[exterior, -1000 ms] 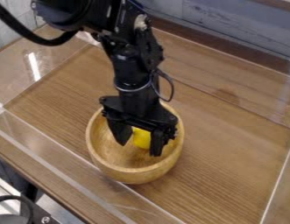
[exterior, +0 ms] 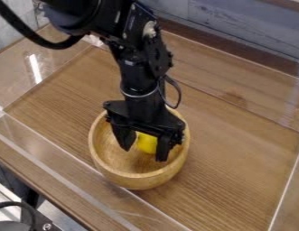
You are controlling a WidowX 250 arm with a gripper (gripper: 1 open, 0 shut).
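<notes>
The black gripper (exterior: 144, 143) is down inside a round wooden bowl (exterior: 135, 177) in the middle of the view. A small yellow object (exterior: 146, 144) sits in the bowl between the two dark fingers, partly hidden by them. I cannot tell whether the fingers touch it or are closed on it.
The wooden table (exterior: 230, 144) has free room to the right and behind on the left. A pale wooden wall (exterior: 224, 27) runs along the back. Dark cables and a pale edge show at the lower left.
The gripper has shifted very slightly inside the bowl; otherwise little differs.
</notes>
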